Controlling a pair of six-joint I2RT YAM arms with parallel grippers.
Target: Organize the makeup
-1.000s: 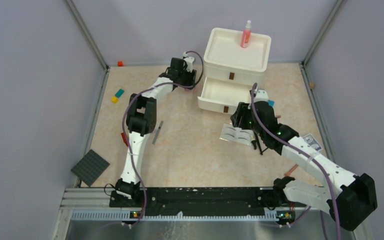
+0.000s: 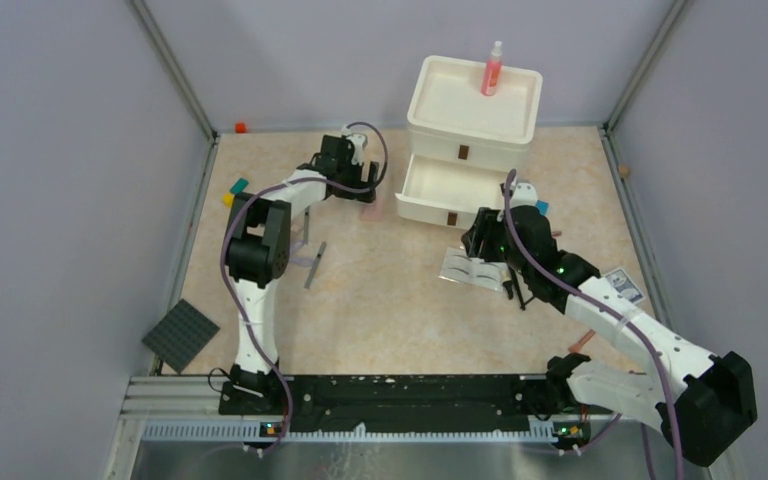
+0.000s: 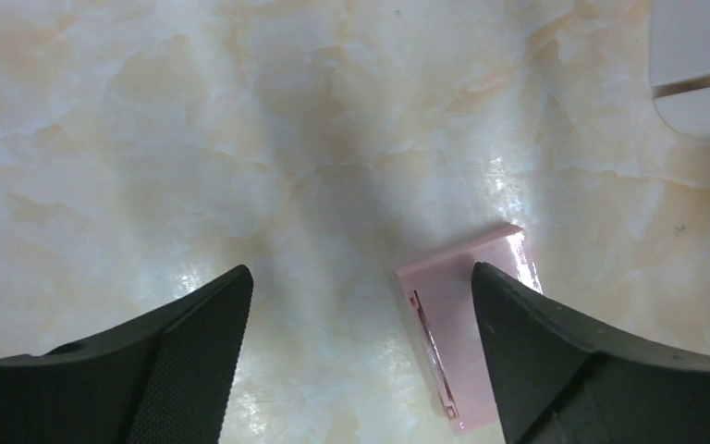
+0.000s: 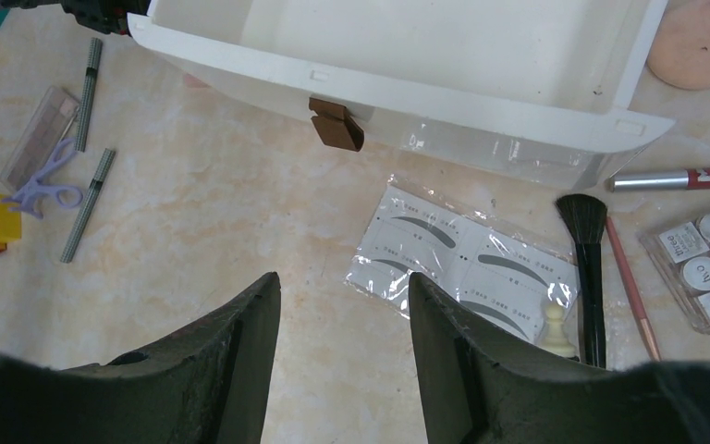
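My left gripper stands open just above a flat pink rectangular case [image 3: 462, 342], its right finger over the case's edge. My right gripper is open, empty, in front of the white drawer unit [image 2: 475, 100], whose lower drawer [image 4: 240, 58] is pulled out. Below that drawer lie an eyebrow sheet packet [image 4: 425, 240], a black brush [image 4: 590, 287], a pink pencil [image 4: 627, 268], a silver-red tube [image 4: 656, 180], a clear case of round pots [image 4: 707, 264] and a round puff [image 4: 698, 42].
A pink spray bottle [image 2: 491, 72] stands on the unit. Purple scissors [image 4: 51, 185], tweezer-like sticks [image 4: 88, 203] and yellow blocks lie at left. A dark mat [image 2: 180, 334] is at front left. The middle front is clear.
My left arm has moved left and slightly toward the front, away from the drawer unit's side. The right arm is nearly unchanged.
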